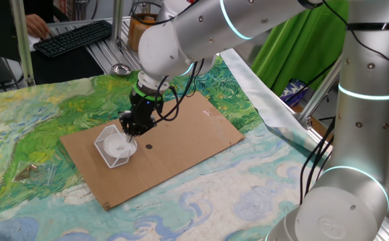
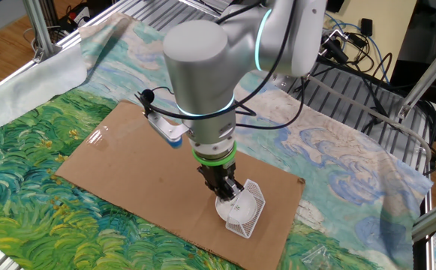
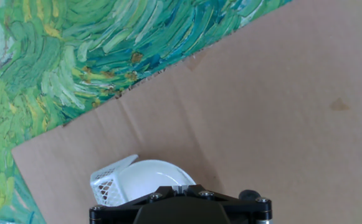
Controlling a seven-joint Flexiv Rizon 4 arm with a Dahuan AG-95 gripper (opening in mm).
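A white round plate (image 1: 120,144) leans in a small white mesh rack (image 1: 106,152) on the brown cardboard. Right at the plate's edge is my black gripper (image 1: 132,132), pointing down. In exterior view 2 its fingertips (image 2: 235,192) overlap the upper part of the plate (image 2: 236,210), with the rack (image 2: 255,208) just beyond. The wrist view shows the plate (image 3: 149,175) and rack (image 3: 109,186) partly hidden behind the gripper's black body. The frames do not settle whether the fingers are open or shut, or whether they touch the plate.
Much of the cardboard sheet (image 1: 181,144) is bare, apart from a dark round spot. It lies on a painted-pattern cloth (image 1: 248,201). A clear bag with small brown pieces (image 1: 30,172) lies off its left side. A metal bowl (image 1: 121,69) stands behind, by the keyboard (image 1: 73,38).
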